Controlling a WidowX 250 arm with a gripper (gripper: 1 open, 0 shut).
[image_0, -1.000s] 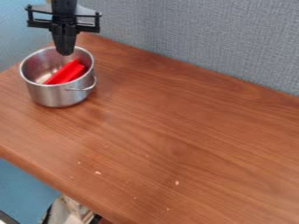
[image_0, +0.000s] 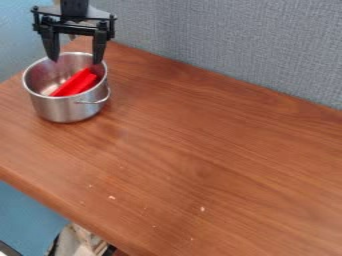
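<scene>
A stainless steel pot (image_0: 64, 106) with side handles stands at the back left of the wooden table. A red elongated object (image_0: 76, 82) lies inside it, leaning toward the right wall. My black gripper (image_0: 74, 56) hangs over the pot from the top left, its two fingers spread open above the red object, with nothing held between them.
The wooden tabletop (image_0: 214, 150) is clear to the right and front, apart from small light specks. A grey textured wall (image_0: 241, 40) runs along the back. The table's left edge drops to a blue surface (image_0: 27, 220).
About a second ago the gripper's fingers were close together over the pot; they are now spread apart. The pot and red object look unmoved.
</scene>
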